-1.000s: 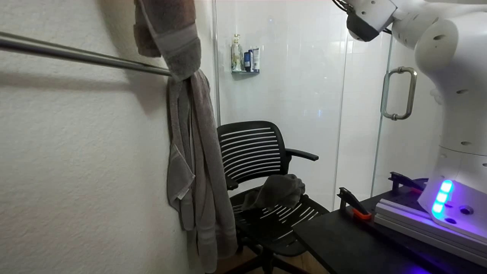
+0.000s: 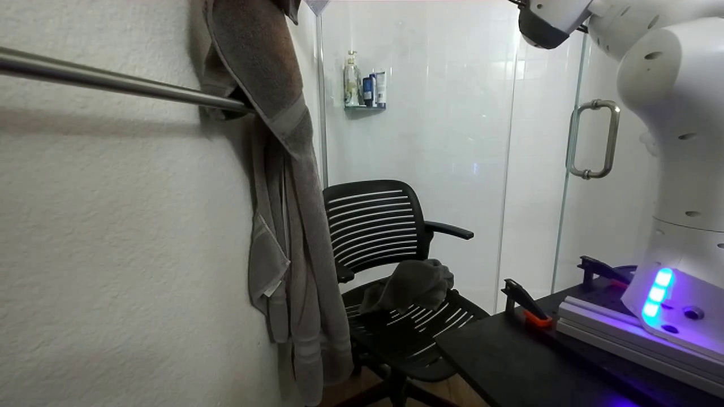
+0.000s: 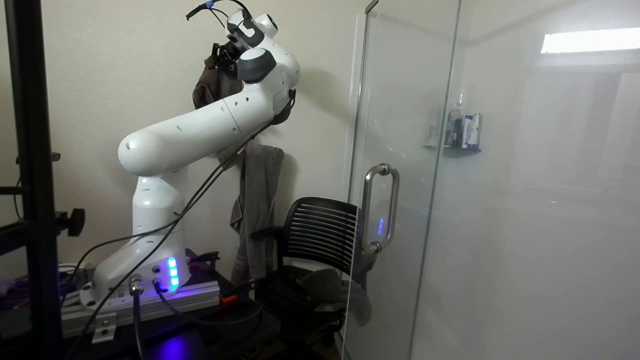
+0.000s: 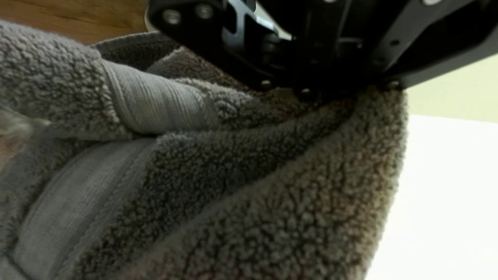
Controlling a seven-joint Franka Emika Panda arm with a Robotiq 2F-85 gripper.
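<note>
A grey-brown towel (image 2: 261, 57) hangs at the top of exterior view 1, its lower part overlapping the end of the metal bar (image 2: 136, 85). In the wrist view, my gripper is shut on the held towel (image 4: 280, 196), whose folds fill most of the picture. Seen from exterior view 2, the gripper (image 3: 222, 59) is high near the wall with the towel (image 3: 210, 87) below it. A second grey towel (image 2: 305, 258) drapes down from the bar's end, partly behind the held one. Whether the held towel rests on the bar, I cannot tell.
Beneath the bar stands a black chair (image 2: 373, 224) with a crumpled dark cloth (image 2: 410, 285) on its seat. To the right are the glass door's handle (image 2: 594, 139) and the black table (image 2: 522, 366) carrying the arm. Bare wall lies left of the towels.
The held towel's lower part has come down and spread over the bar's end, with some cloth showing on the bar's wall side. The arm's visible upper joint has risen slightly.
</note>
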